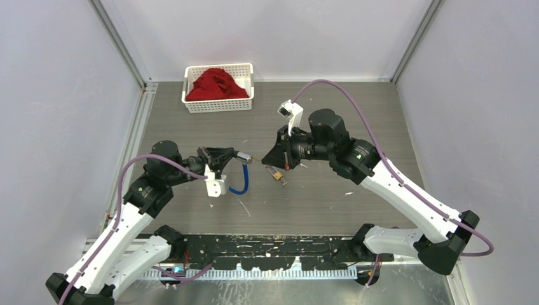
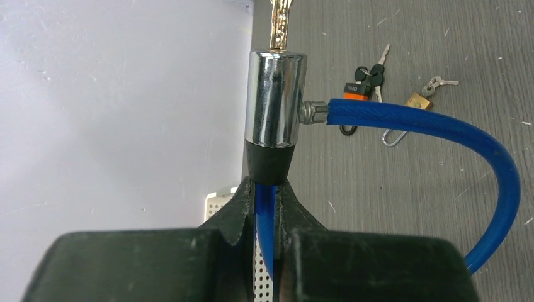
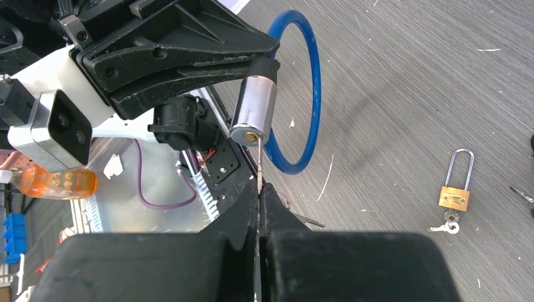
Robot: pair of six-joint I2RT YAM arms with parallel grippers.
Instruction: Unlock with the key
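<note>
A chrome lock cylinder with a black collar and a looped blue cable is held in my left gripper, shut on the cable just below the collar. My right gripper is shut on a thin key, which points at the cylinder's end face. In the right wrist view its tip appears just to the right of the brass keyhole. The toothed key blade looks in line with the cylinder's end in the left wrist view. Whether the tip touches it, I cannot tell.
On the table below lie a brass padlock with keys and an orange-black padlock with dark-headed keys. At the back left stands a white basket holding a red cloth. The table's right side is largely clear.
</note>
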